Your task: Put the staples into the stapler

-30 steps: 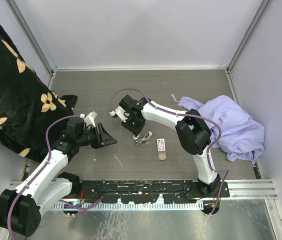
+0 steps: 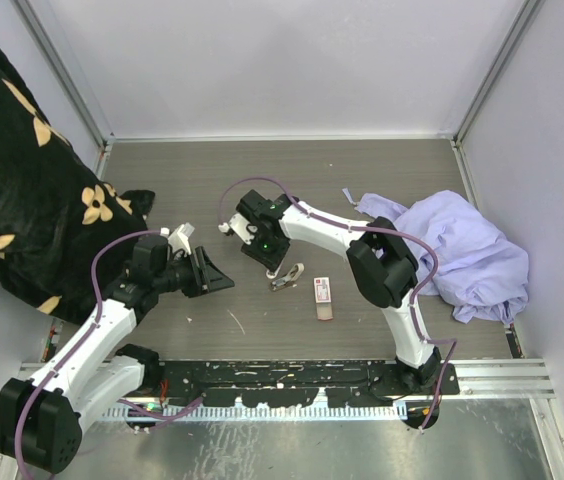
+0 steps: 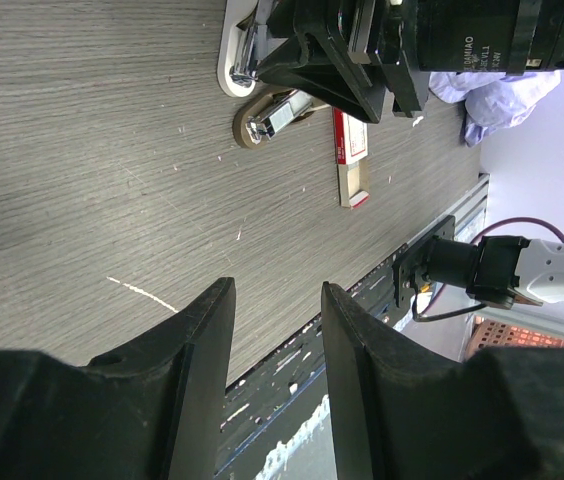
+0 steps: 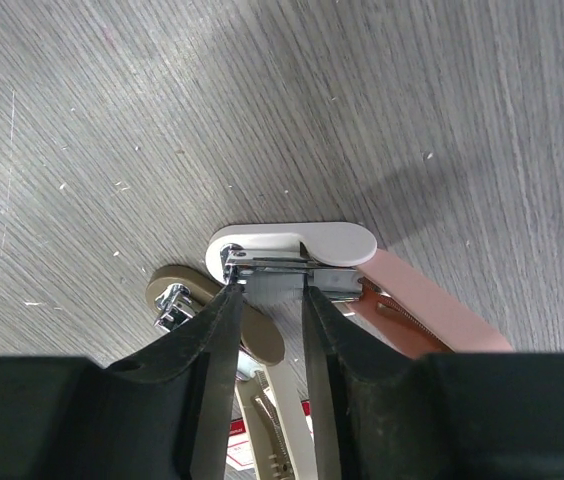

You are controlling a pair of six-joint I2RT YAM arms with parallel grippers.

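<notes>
In the right wrist view, a white-and-pink stapler (image 4: 432,303) lies opened out, its metal rail (image 4: 337,283) by my right fingertips. A grey strip (image 4: 274,287), apparently staples, spans the gap of my right gripper over the stapler's metal part. The fingers are part open; whether they grip the strip or only flank it does not show. Close by lies a brown-and-cream stapler (image 4: 274,345), also opened out. My left gripper stands open and empty over bare table, left of the staplers in the top view.
A red-and-white staple box (image 2: 322,290), its tray partly out, lies right of the staplers. Lilac cloth (image 2: 452,250) is heaped at the right, and a dark patterned blanket (image 2: 42,170) fills the left. The table's back and front left are otherwise clear.
</notes>
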